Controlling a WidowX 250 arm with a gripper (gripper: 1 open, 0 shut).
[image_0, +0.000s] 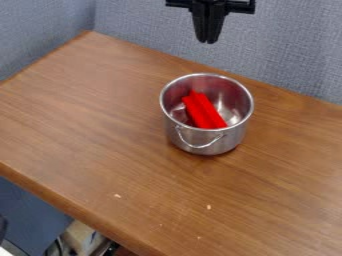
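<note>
A silver metal pot (193, 142) with a wire handle stands on the wooden table. A red object (205, 111), elongated and in what looks like two pieces, lies inside it. My black gripper (207, 36) hangs high above and behind the pot, against the grey wall, its body cut off by the top edge. Whether its fingers are open or shut is hard to tell; nothing red shows at them.
The wooden table (94, 100) is clear around the pot. Grey padded walls border it at the back and left. Cables show below the front left edge.
</note>
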